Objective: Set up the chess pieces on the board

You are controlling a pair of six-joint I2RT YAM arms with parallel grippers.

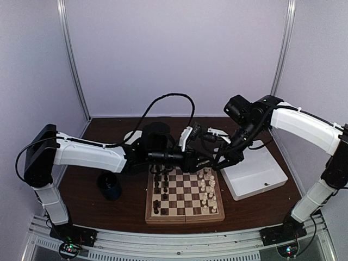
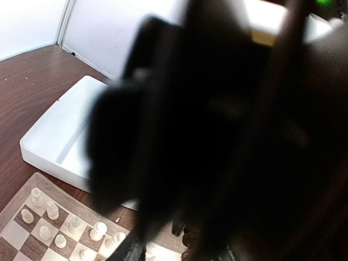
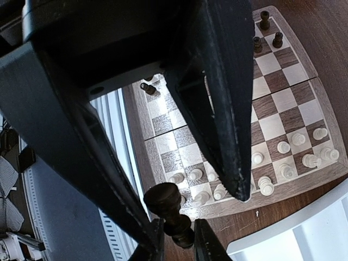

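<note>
A dark chess piece [image 3: 175, 217] is pinched between the fingertips of my right gripper, its wide end sticking up and leftward. My left gripper [image 1: 205, 162] is open, and its two big black fingers [image 3: 217, 98] straddle that piece in the right wrist view; whether either touches it I cannot tell. Part of the piece [image 2: 187, 239] also shows low in the left wrist view, where a dark blur hides most of the scene. Below both grippers lies the chessboard [image 1: 185, 219], with black pieces [image 1: 165, 190] at left and white pieces [image 1: 211, 187] at right.
A white tray [image 1: 258, 191] stands right of the board, almost empty, with a small dark spot in it. Left of the board is a dark cup [image 1: 109, 186]. The arms cover the board's far edge. The board's middle squares look clear.
</note>
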